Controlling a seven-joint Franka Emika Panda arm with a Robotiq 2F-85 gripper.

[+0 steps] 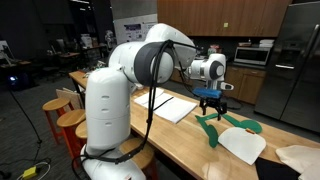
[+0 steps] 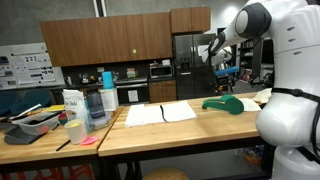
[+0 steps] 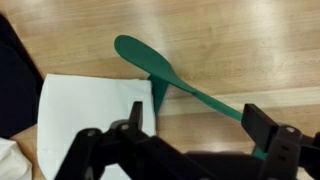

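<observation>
In the wrist view a green spoon-like utensil (image 3: 170, 72) lies diagonally on the wooden table, its broad end toward the upper left. A darker green piece (image 3: 158, 92) passes under it. Beside them is a white cloth or sheet (image 3: 80, 103). My gripper hangs above the table with its fingers well apart and nothing visible between them; the utensil's thin part runs below the gap. In exterior view 1 my gripper (image 1: 213, 104) stands over the table near green items (image 1: 209, 131) and a white piece (image 1: 242, 143).
A black cloth (image 1: 276, 170) and another pale sheet (image 1: 298, 157) lie toward the near right. White papers (image 1: 172, 108) cover the table's left side. Bottles and cups (image 2: 75, 104) crowd a side table. Bare wood (image 1: 176, 140) shows in the middle.
</observation>
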